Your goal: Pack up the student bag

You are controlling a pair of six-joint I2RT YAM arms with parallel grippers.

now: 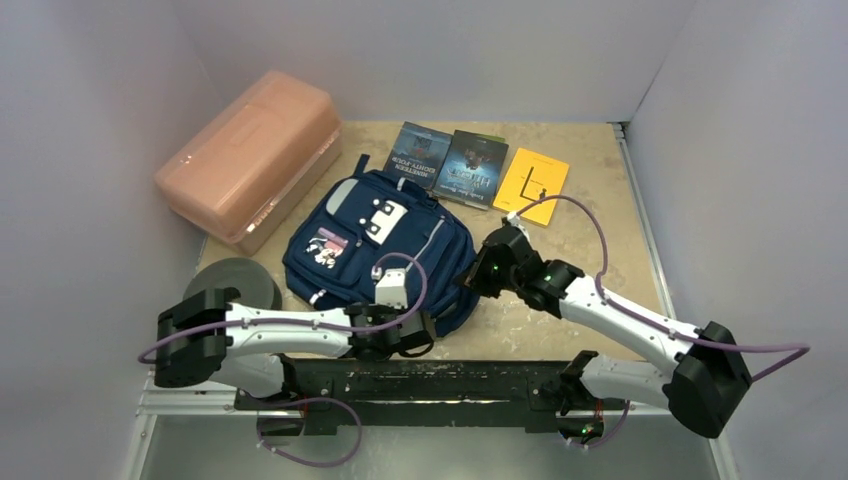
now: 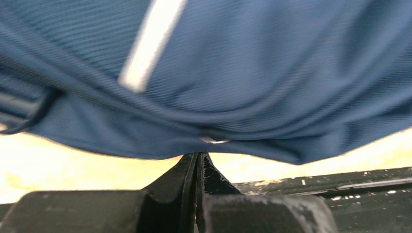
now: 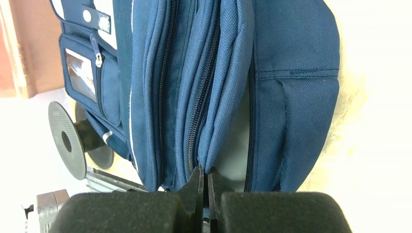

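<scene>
The navy backpack (image 1: pixel 350 250) lies on the table, a zipped compartment on its right side gaping, with grey lining visible in the right wrist view. My left gripper is shut at the bag's lower edge, nothing visible between its fingers. My right gripper is shut on a navy fabric edge (image 3: pixel 226 82) beside a zipper. Behind the bag lie two dark books (image 1: pixel 470 165) and a yellow book (image 1: pixel 530 175).
A translucent pink bin (image 1: pixel 250 150) fills the back left. A dark spool (image 1: pixel 230 275) sits at the left. The right part of the table (image 1: pixel 600 260) is clear. Walls border the sides and back.
</scene>
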